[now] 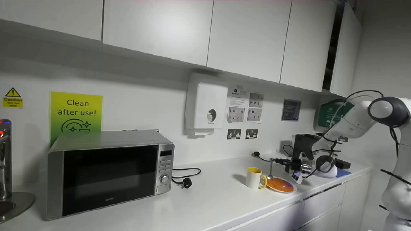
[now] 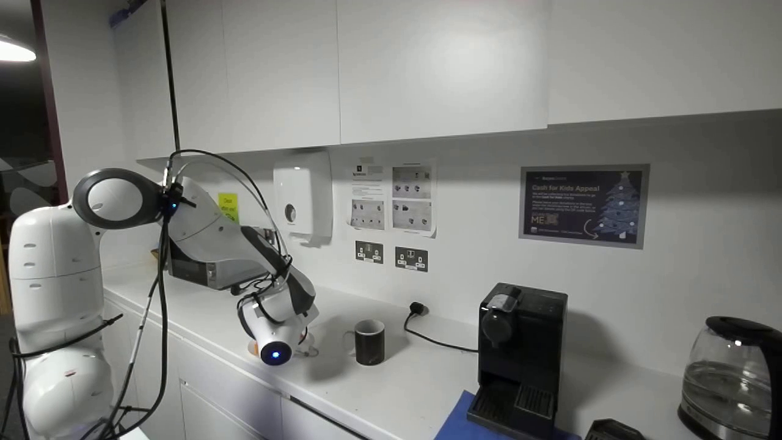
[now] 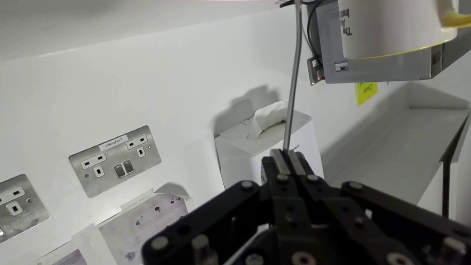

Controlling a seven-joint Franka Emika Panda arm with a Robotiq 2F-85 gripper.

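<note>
My gripper (image 1: 272,159) is shut on the upper end of a thin metal spoon (image 1: 270,176), which hangs upright with its bowl low by the plate's rear edge. Whether the bowl touches the plate cannot be told. In the wrist view, the spoon's handle (image 3: 294,84) runs from between the closed fingertips of the gripper to the top edge. A white plate (image 1: 294,190) with a flat orange layer (image 1: 280,185) lies on the counter. Left of it stands a white mug (image 1: 253,179) with a yellow inside and handle. The arm hides the gripper in exterior view 2.
A microwave (image 1: 111,173) takes up the counter's left part. Near the arm stand a black coffee machine (image 2: 522,352) and a glass kettle (image 2: 726,381). Wall cupboards (image 1: 246,38) overhang the counter (image 1: 215,192), which is clear between microwave and mug except for a black plug and its cable.
</note>
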